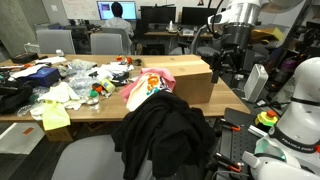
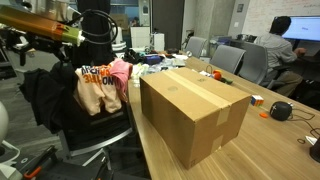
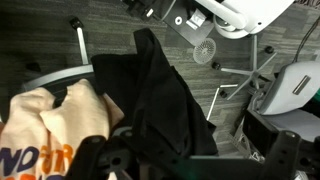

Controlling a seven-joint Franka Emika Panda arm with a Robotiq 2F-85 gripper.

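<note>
A black garment lies draped over an office chair in the foreground of exterior view 1. In the wrist view, the same black cloth spreads below my gripper, whose dark fingers stand wide apart with nothing held between them. A pale peach garment with orange and dark lettering lies beside the black cloth; exterior view 2 shows this lettered garment hanging next to it. High at the right of exterior view 1, the gripper hangs above and apart from the cloth.
A large closed cardboard box stands on the wooden table. Clothes and small items clutter the far table. The robot's white base is at the right. The wrist view shows chair legs and floor around the cloth.
</note>
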